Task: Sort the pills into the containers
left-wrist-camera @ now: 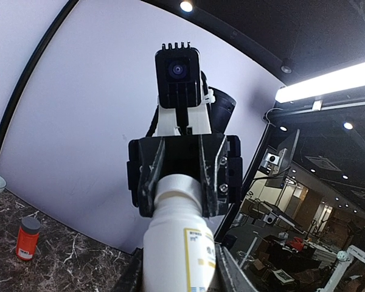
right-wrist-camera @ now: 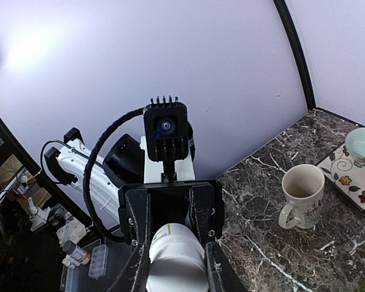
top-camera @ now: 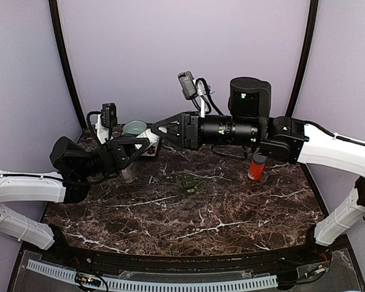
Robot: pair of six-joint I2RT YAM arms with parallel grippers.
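Observation:
A white pill bottle [top-camera: 151, 137] is held between the two grippers in the air, above the back left of the table. Its labelled body [left-wrist-camera: 176, 249] points toward my left gripper [top-camera: 144, 145], which is shut on it. At the other end, my right gripper [top-camera: 160, 129] is shut around the ridged white cap [right-wrist-camera: 177, 267]. Cap and body appear joined in line; whether the cap has loosened cannot be told. On the table's right stands a red bottle with a dark lid [top-camera: 257, 166]. A small green item [top-camera: 190, 185] lies near the table's middle.
A mug [right-wrist-camera: 303, 196] stands on the marble table beside a flowered tile or tray [right-wrist-camera: 347, 182] bearing a pale green bowl [right-wrist-camera: 362, 143]. The front of the table [top-camera: 182, 234] is clear.

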